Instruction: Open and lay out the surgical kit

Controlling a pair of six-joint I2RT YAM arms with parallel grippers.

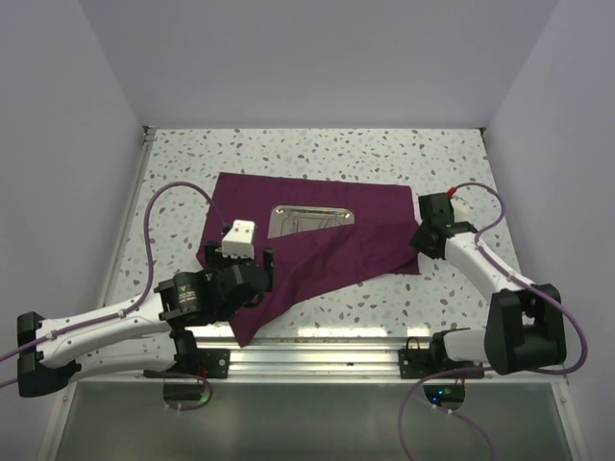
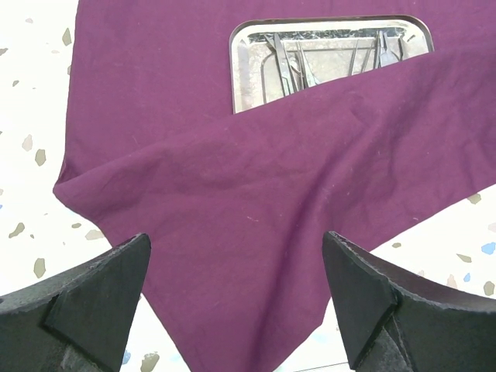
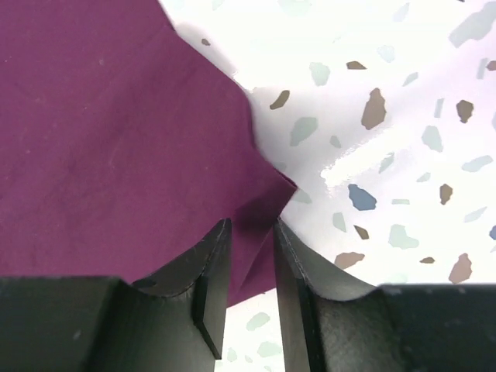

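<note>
A purple cloth [image 1: 317, 259] lies spread on the speckled table, partly folded over a steel tray of instruments [image 2: 267, 62], whose upper part shows. My left gripper [image 1: 240, 264] hangs over the cloth's lower left; in its wrist view the fingers stand wide open with only cloth and table below. My right gripper is at the cloth's right corner, its fingertips a short way apart with the raised edge of the cloth between or just beneath them; whether it grips the cloth I cannot tell.
The speckled table [image 1: 346, 154] is clear behind and in front of the cloth. Grey walls stand at the left, right and back.
</note>
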